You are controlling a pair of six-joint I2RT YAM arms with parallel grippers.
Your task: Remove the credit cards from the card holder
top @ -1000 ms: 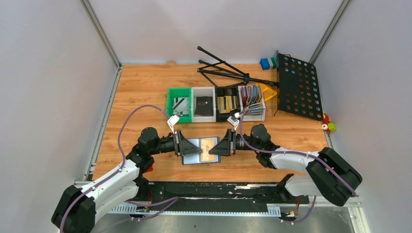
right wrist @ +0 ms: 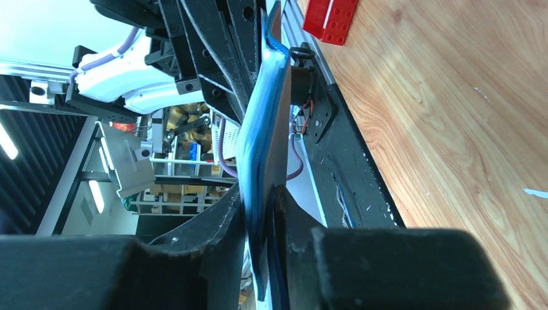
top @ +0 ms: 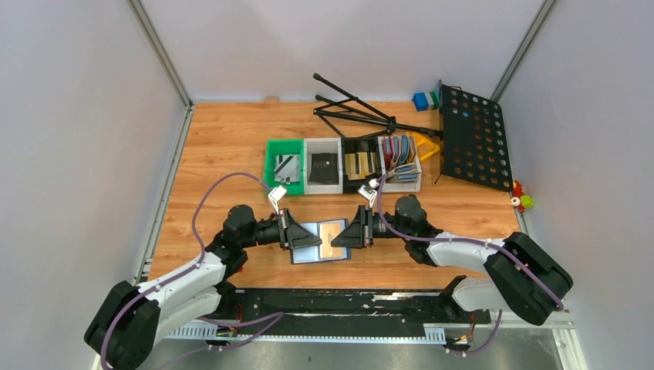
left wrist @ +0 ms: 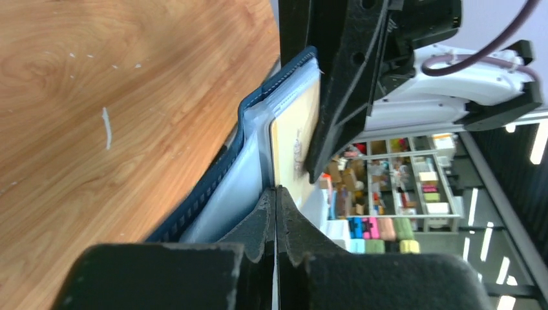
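The open card holder is held between my two grippers at the front centre, a beige card in its sleeve. In the left wrist view that card stands behind clear sleeves; my left gripper is shut at its near side, the tips at the card's edge. In the right wrist view the holder's blue edge runs down into my right gripper, whose fingers close round it.
Four bins stand behind the arms, holding cards and holders. A black perforated stand lies at the back right. A red brick is near the table edge.
The left arm has shifted slightly in the top view; the holder and the right arm look almost unchanged. The fingers of my left gripper have just closed without catching the beige card.
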